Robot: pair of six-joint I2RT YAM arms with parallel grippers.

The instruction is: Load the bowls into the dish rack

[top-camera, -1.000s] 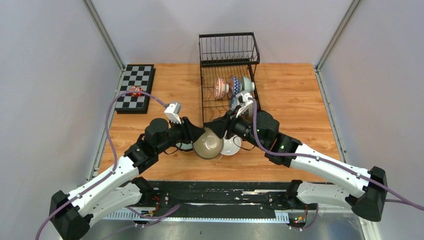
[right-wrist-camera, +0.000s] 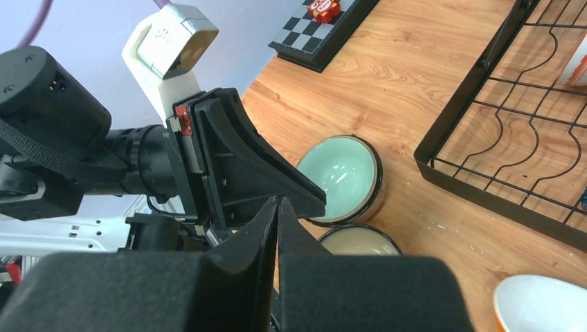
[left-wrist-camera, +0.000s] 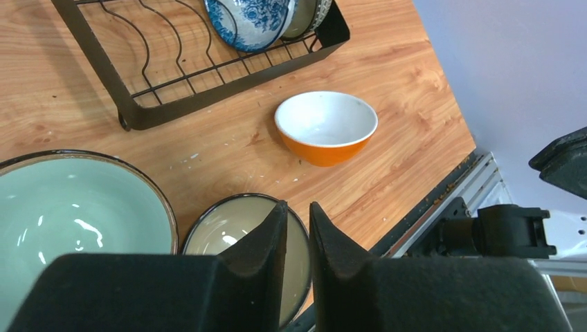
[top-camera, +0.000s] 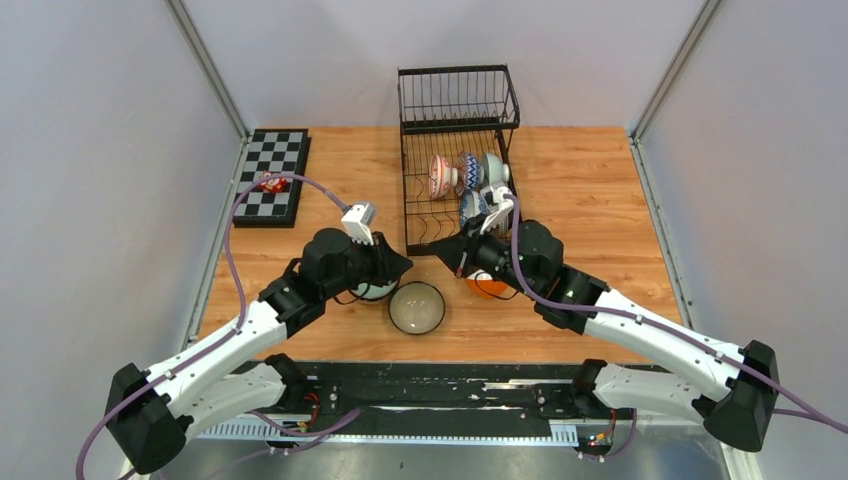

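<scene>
On the table near the front lie a mint bowl [left-wrist-camera: 83,207], a beige bowl [top-camera: 416,308] and an orange-white bowl [left-wrist-camera: 325,124]. The black dish rack [top-camera: 420,245] behind them holds several bowls, including a blue floral one [left-wrist-camera: 246,21]. My left gripper hangs over the front bowls, its fingertips a little apart with nothing between them. My right gripper is shut and empty, facing the left one near the rack's front edge.
A chessboard [top-camera: 268,155] with a red object on it sits at back left. The table right of the rack is clear. Both arms are close together at the centre.
The beige bowl, up between the grippers a second ago, now lies lower on the table, apart from them. Both arms have shifted slightly; the orange-white bowl's orange side now shows in the top view.
</scene>
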